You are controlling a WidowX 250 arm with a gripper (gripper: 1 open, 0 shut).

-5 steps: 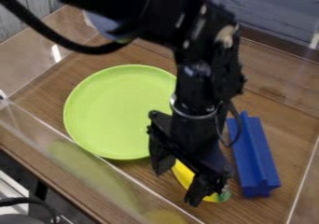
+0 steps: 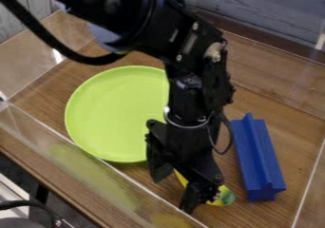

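My black gripper (image 2: 178, 180) is low over the table at the front centre, its fingers open around a yellow object (image 2: 219, 194) with a green end, largely hidden beneath it. A lime-green round plate (image 2: 102, 113) lies to the left of my gripper. A blue bar-shaped block (image 2: 257, 156) lies to the right.
The wooden table (image 2: 51, 89) has bare room at the back left and back right. A clear low wall runs along the front left edge, with a dark cable beyond it. A grey wall closes off the back.
My arm has shifted slightly left, and its upper part has come down a little. The plate and blue block have not moved.
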